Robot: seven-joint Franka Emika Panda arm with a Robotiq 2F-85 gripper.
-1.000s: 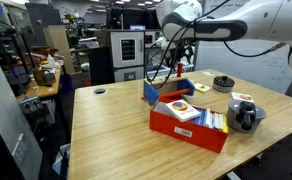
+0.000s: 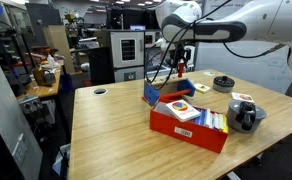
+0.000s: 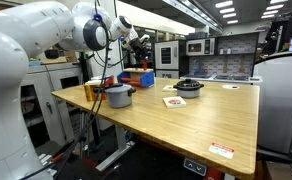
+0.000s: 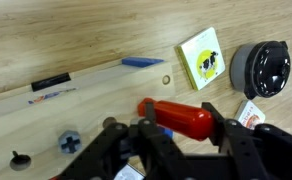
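Observation:
A red, rounded object (image 4: 181, 118) lies between the black fingers of my gripper in the wrist view. Whether the fingers press on it is hidden. Exterior view 1 has the gripper (image 2: 176, 58) hanging at the far side of the table, with the red object (image 2: 180, 70) just below it. In exterior view 2 the gripper (image 3: 141, 44) is small and far off. Under it in the wrist view is a pale wooden board (image 4: 76, 98) with holes, pegs and a blue edge piece (image 4: 142, 61).
A red box (image 2: 189, 129) of books and toys stands nearer the front. A silver pot (image 2: 244, 113) is at its right, a dark pot (image 2: 223, 82) farther back. Beside the board lies a cow picture (image 4: 203, 57). The table's left part (image 2: 106, 130) is clear.

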